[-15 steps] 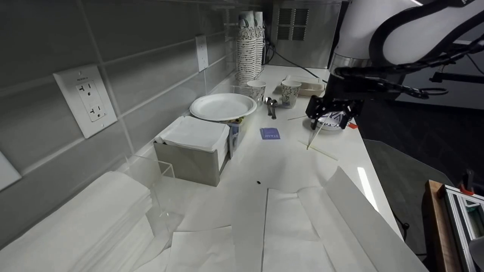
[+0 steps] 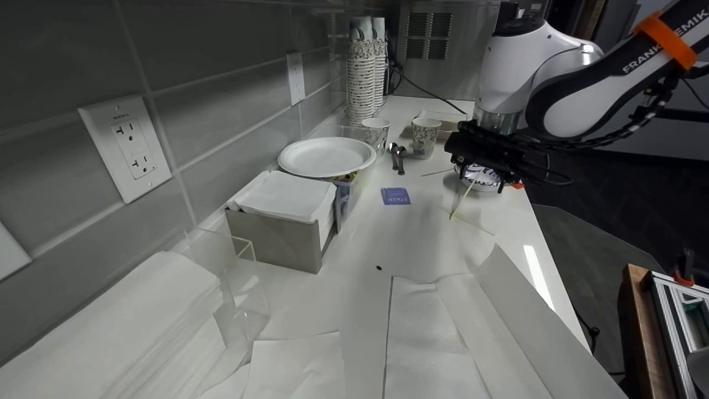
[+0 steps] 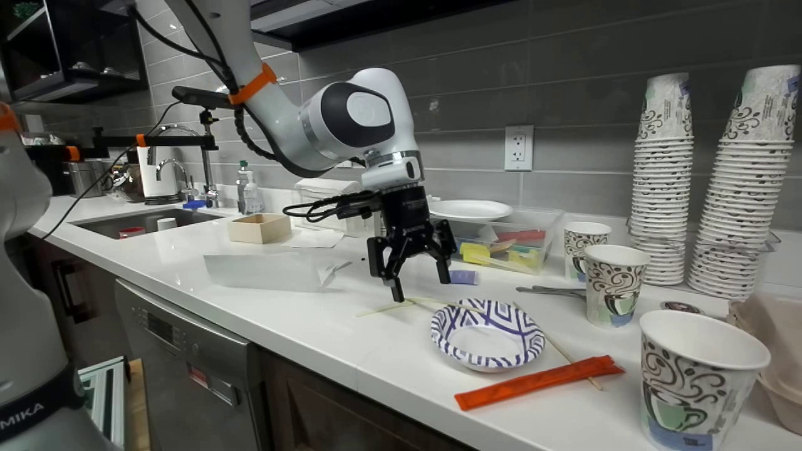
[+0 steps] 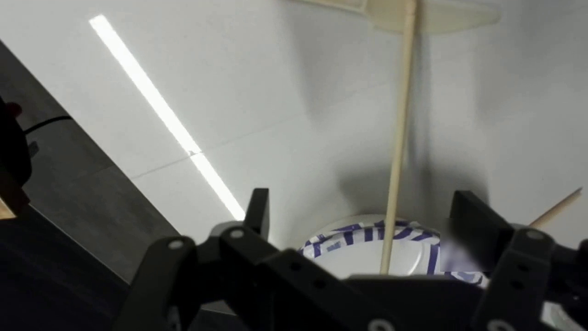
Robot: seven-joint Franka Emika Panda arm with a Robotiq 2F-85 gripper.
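My gripper (image 3: 421, 279) hangs open above the counter, its fingers spread and nothing held between them. A paper bowl with a purple zigzag rim (image 3: 489, 347) stands close by, toward the cups. One thin wooden stick (image 4: 401, 121) slants from the bowl down to the counter; in the wrist view it passes through the gap between the fingers. Its far end crosses a pale plastic knife (image 4: 435, 15) on the counter. The gripper's own body hides the lower part of the bowl in the wrist view. A second wooden stick (image 3: 560, 349) lies beyond the bowl.
An orange-red packet (image 3: 537, 382) lies beside the bowl near the counter's front edge. Patterned cups (image 3: 616, 285) and tall cup stacks stand to one side. A clear bin (image 3: 511, 244) bearing a white plate (image 2: 327, 157) sits along the wall. A purple sachet (image 2: 396, 195) lies flat.
The arm has shifted in exterior view 1, and the gripper has turned, showing a different side. The bowl and the slanting stick look unmoved.
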